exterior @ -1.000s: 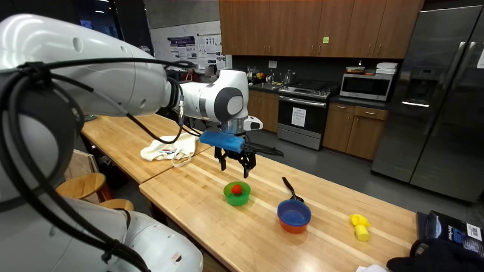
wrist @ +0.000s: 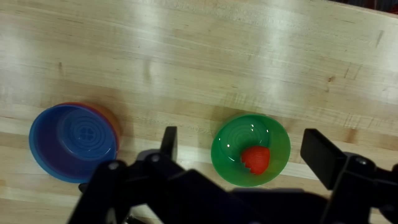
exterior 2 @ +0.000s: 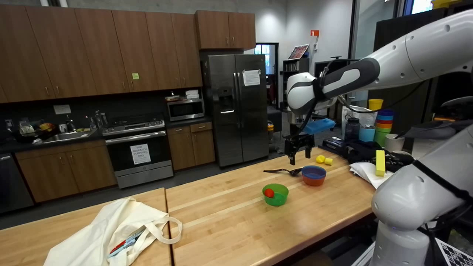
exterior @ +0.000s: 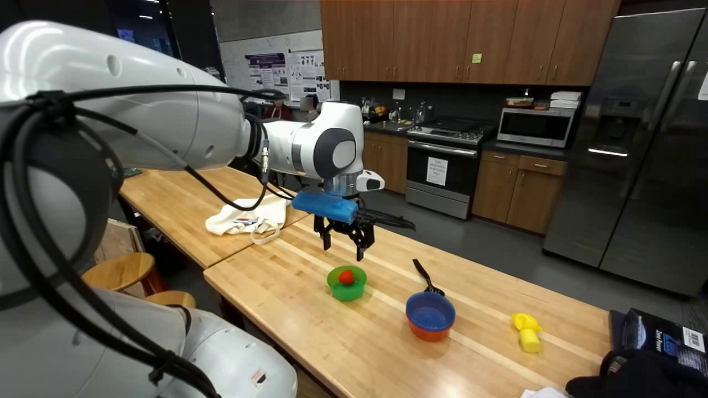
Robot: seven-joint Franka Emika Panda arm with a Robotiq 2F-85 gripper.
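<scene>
My gripper hangs open above the table, its two black fingers wide apart and nothing held between them. Below it, framed by the fingers in the wrist view, is a green bowl. A red strawberry-like piece lies inside that bowl. To the left in the same view stands a blue bowl, nested in an orange-red one. Exterior view 1 shows the gripper in the air over the far side of the green bowl.
A black utensil lies beside the stacked bowls. Yellow items rest farther along the table. Near its far end are a black box and dark cloth. A cream tote bag covers part of the adjoining table. The wood around the bowls is mostly clear.
</scene>
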